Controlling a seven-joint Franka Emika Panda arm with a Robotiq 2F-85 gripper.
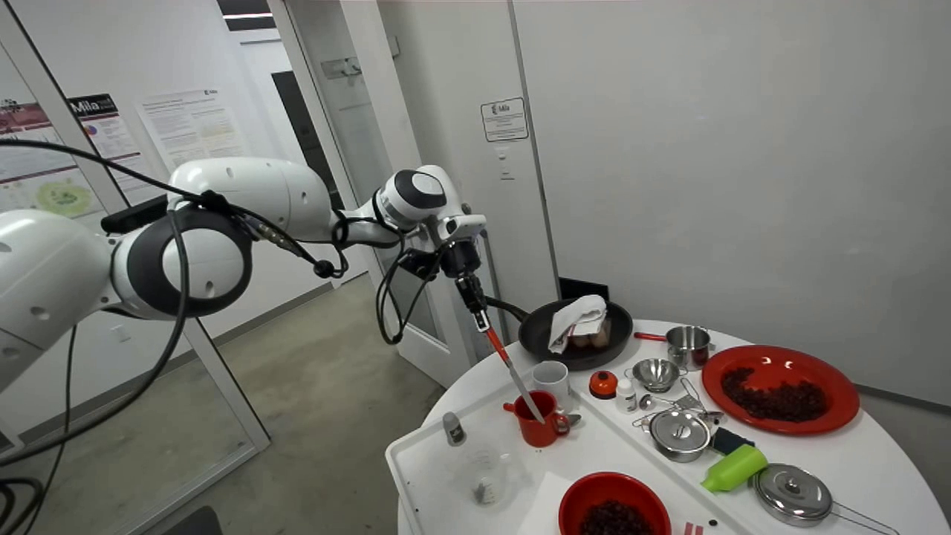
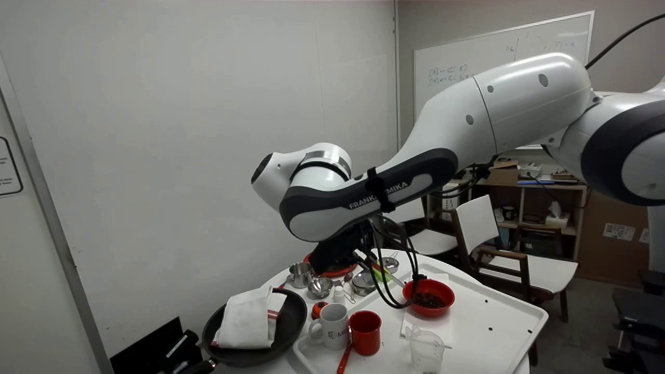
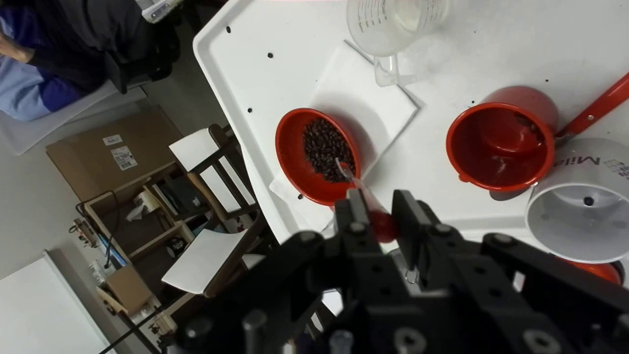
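My gripper [image 1: 482, 319] is shut on a red-handled utensil [image 1: 497, 345], whose long silver blade slants down toward the tray. In exterior view 1 that blade crosses the red mug [image 1: 537, 434]; the wrist view shows the mug [image 3: 501, 147] well off to the right of the tool, apart from it. Seen from the wrist, the utensil's tip [image 3: 342, 165] overlaps the red bowl [image 3: 289, 165] of dark beans [image 3: 327, 147]; its height above them is unclear. The arm and cables hide most of the utensil in exterior view 2.
Beside the red mug stands a white mug [image 1: 552, 379], with another red-handled tool [image 2: 344, 358] near them. A clear measuring cup [image 2: 426, 350] sits on the tray. The frying pan [image 2: 293, 311] holds a cloth. Metal pots and a red plate [image 1: 838, 392] crowd the table's far side.
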